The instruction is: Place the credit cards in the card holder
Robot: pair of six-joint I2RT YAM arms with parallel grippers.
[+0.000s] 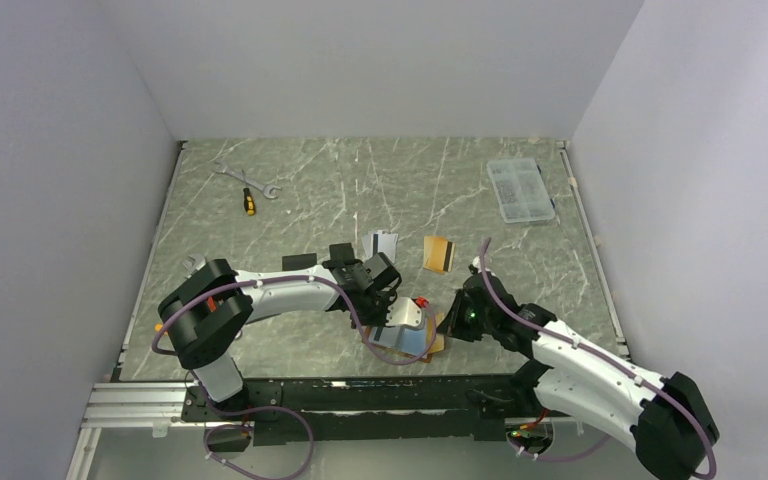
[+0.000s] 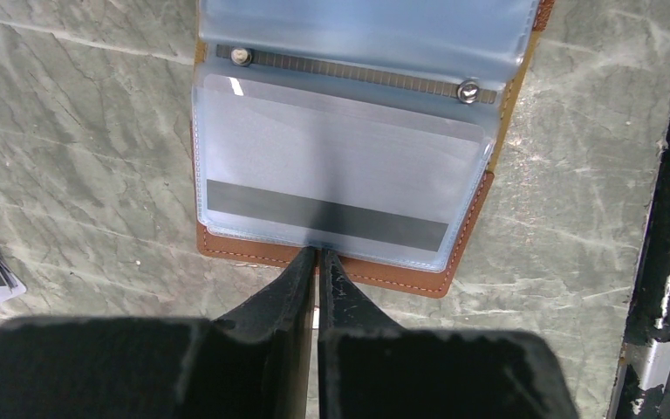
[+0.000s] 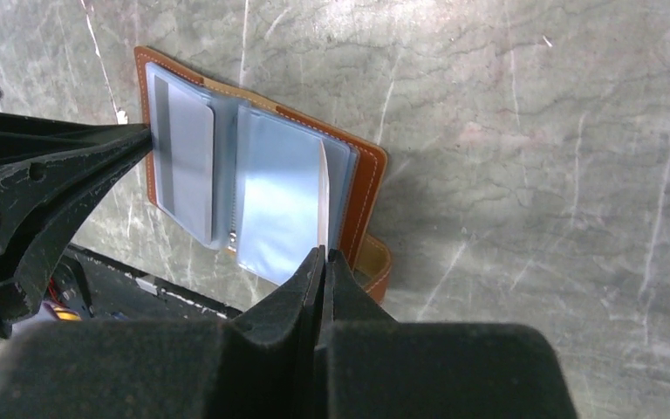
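The brown card holder (image 2: pixel 401 273) lies open on the table with clear sleeves, and one sleeve shows a white card (image 2: pixel 331 148) with a dark stripe inside. My left gripper is shut on the holder's left edge, at the sleeve's rim. In the right wrist view a thin card (image 3: pixel 324 188) stands edge-on, its lower end between the fingertips of my right gripper. From the top that card looks gold (image 1: pixel 439 330). It is over the holder's bluish empty-looking sleeve (image 3: pixel 270 192); whether its edge is inside cannot be told.
White cards (image 1: pixel 384 246), gold cards (image 1: pixel 438 254) and black cards (image 1: pixel 300 262) lie behind the holder. A wrench (image 1: pixel 247 180), a screwdriver (image 1: pixel 249 202) and a clear box (image 1: pixel 521 191) are farther back. The table's front edge runs close to the holder.
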